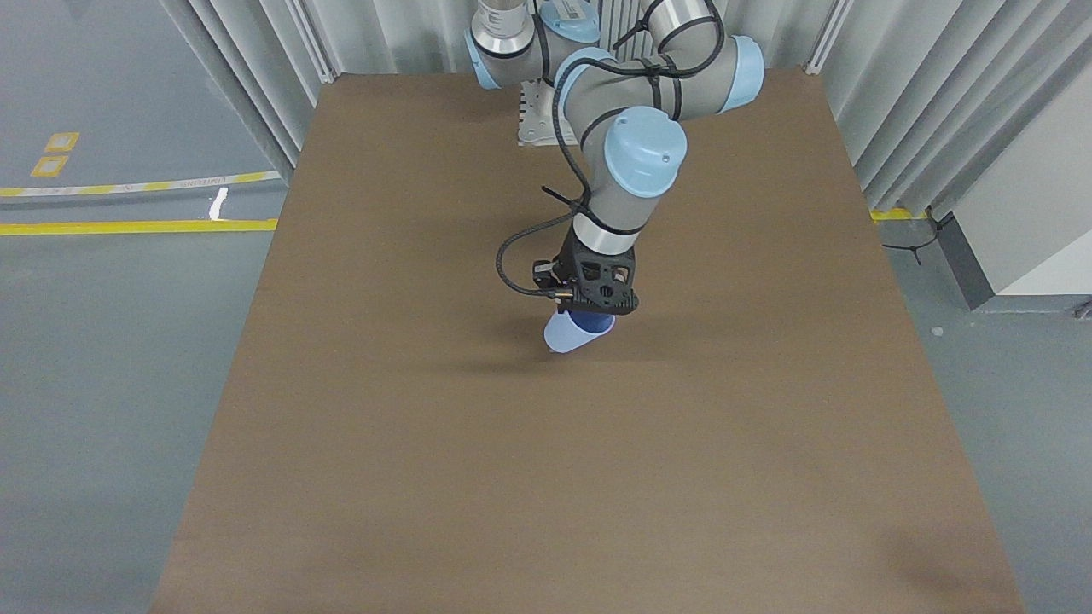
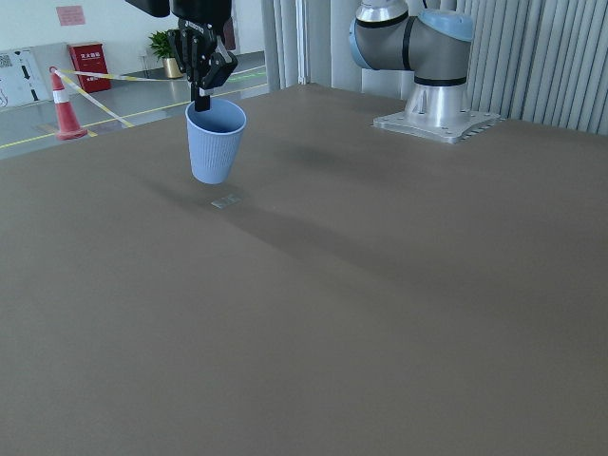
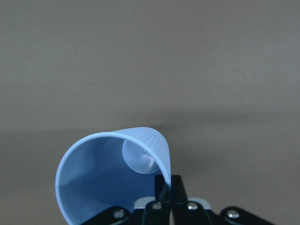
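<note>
A light blue ribbed plastic cup (image 1: 566, 333) (image 2: 213, 152) (image 3: 93, 178) hangs upright, or slightly tilted, from my black gripper (image 1: 581, 307) (image 2: 201, 100). The gripper is shut on the cup's rim, one finger inside and one outside, as the wrist view shows. In the left view the cup is clear of the tabletop (image 2: 323, 332), with its shadow below.
A small flat grey patch (image 2: 226, 201) lies on the table below the cup. My own arm's base (image 2: 435, 123) stands at the back. The rest of the brown table (image 1: 583, 460) is clear.
</note>
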